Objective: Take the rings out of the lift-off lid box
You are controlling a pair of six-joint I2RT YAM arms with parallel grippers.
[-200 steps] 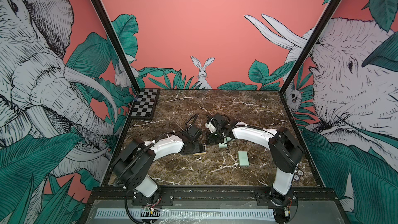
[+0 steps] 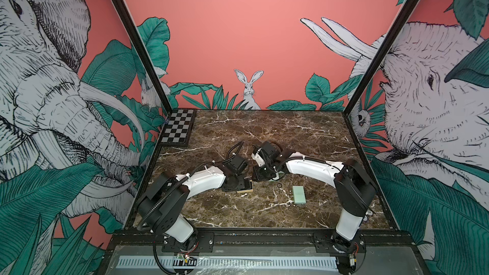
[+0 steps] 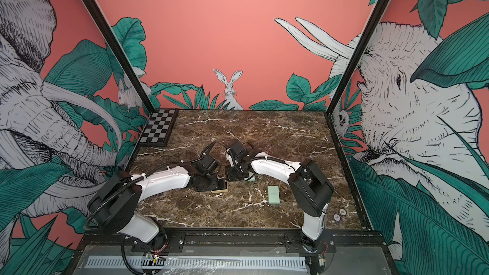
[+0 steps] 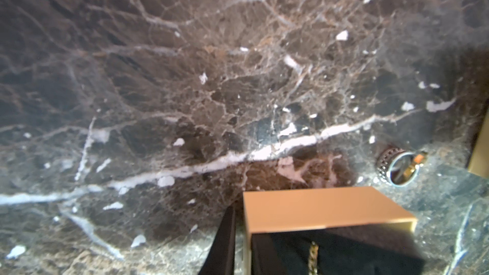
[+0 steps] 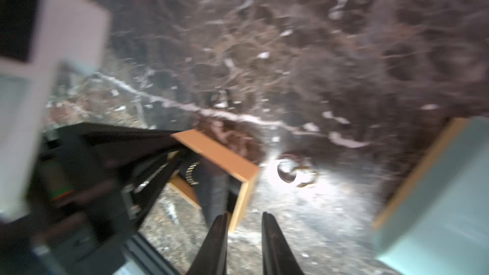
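An open box (image 4: 321, 208) with orange edges and dark lining holds a gold chain-like ring (image 4: 313, 254). My left gripper is shut at its left wall; whether anything thin is between the fingers is unclear. A patterned silver ring (image 4: 383, 168) lies on the table beside the box, with a small gold piece at it. My right gripper is part open just beside the box's corner, nothing visible between its fingers. A mint-green piece with orange edge (image 5: 438, 193) lies to the right in the right wrist view.
A mint-green box (image 2: 298, 195) lies front right on the marble table. A checkered board (image 2: 176, 127) sits at back left. Small round items (image 3: 336, 217) lie near the right edge. The back of the table is otherwise clear.
My right arm has shifted slightly, its gripper a little toward the front left. The left arm looks almost unchanged.
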